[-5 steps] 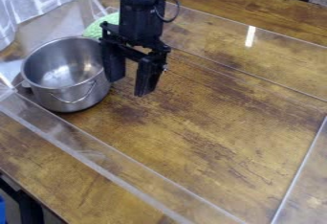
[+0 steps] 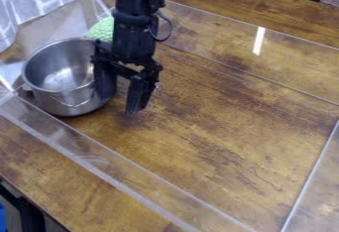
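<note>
My black gripper point(image 2: 125, 85) is low over the wooden table, its fingertips at the right side of a metal pot point(image 2: 58, 69) on the left. One finger overlaps the pot's rim in this view; whether it touches, and whether anything is between the fingers, I cannot tell. The pot stands upright, partly hidden by the gripper.
A green cloth or mat point(image 2: 101, 32) lies behind the pot at the back left. The wooden table point(image 2: 225, 127) is clear across the middle and right. Clear panels or edges run along its borders.
Over the last second my gripper has come down and slightly left toward the pot's right side. The pot looks almost unmoved.
</note>
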